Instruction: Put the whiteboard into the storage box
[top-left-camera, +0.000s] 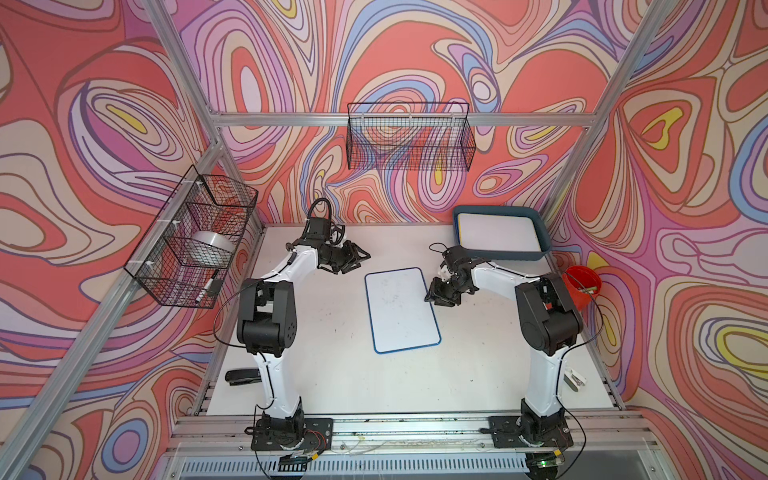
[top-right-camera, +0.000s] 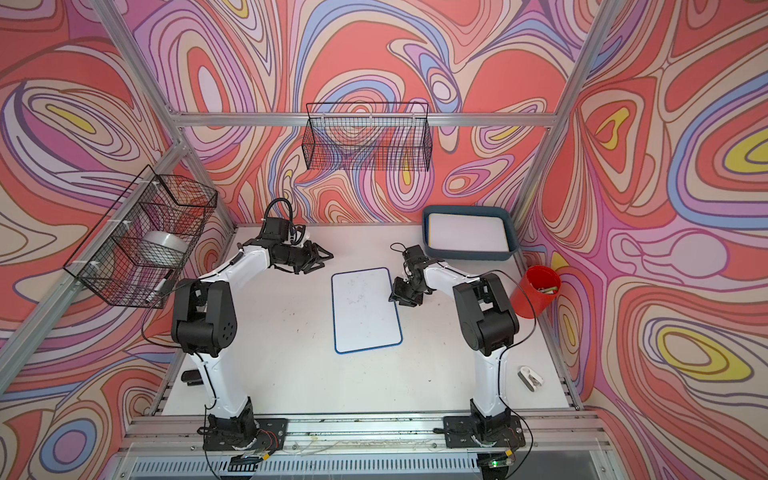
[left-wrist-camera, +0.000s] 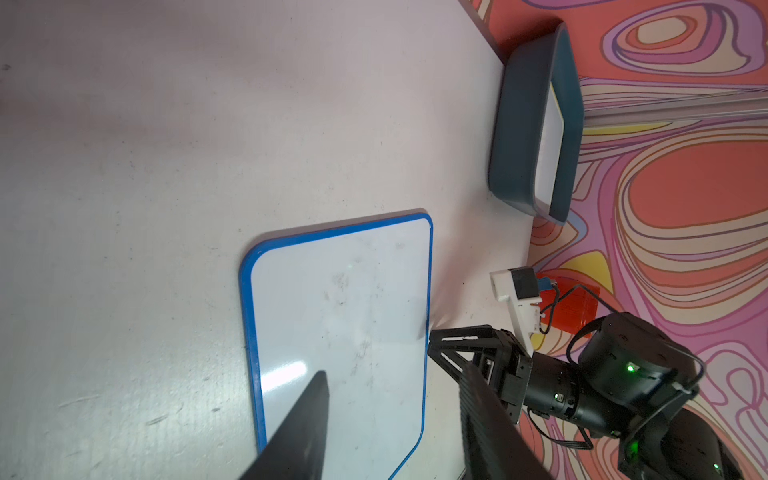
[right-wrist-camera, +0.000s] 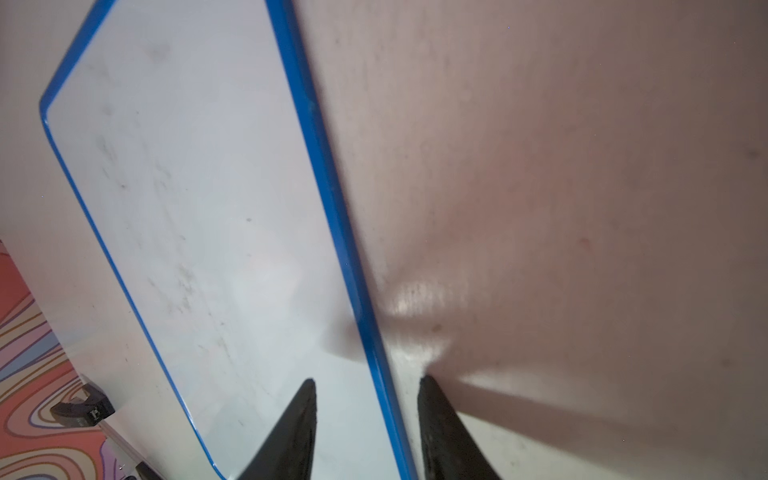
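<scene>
A white whiteboard with a blue rim (top-left-camera: 401, 316) lies flat in the middle of the table. At its right edge is my right gripper (top-left-camera: 436, 301), open, with one finger over the board and the other outside the blue rim (right-wrist-camera: 352, 268); a gap shows between fingers and rim. My left gripper (top-left-camera: 357, 258) hovers beyond the board's far left corner, its fingers (left-wrist-camera: 308, 424) apart and nothing between them. The dark teal storage box (top-left-camera: 502, 256) stands at the back right; a flat white panel (top-left-camera: 500, 232) shows inside it.
A red bucket (top-right-camera: 534, 293) sits at the right edge of the table. Wire baskets hang on the left (top-left-camera: 192, 240) and at the back (top-left-camera: 410, 144). A black object (top-left-camera: 242, 376) lies front left. The table's front middle is clear.
</scene>
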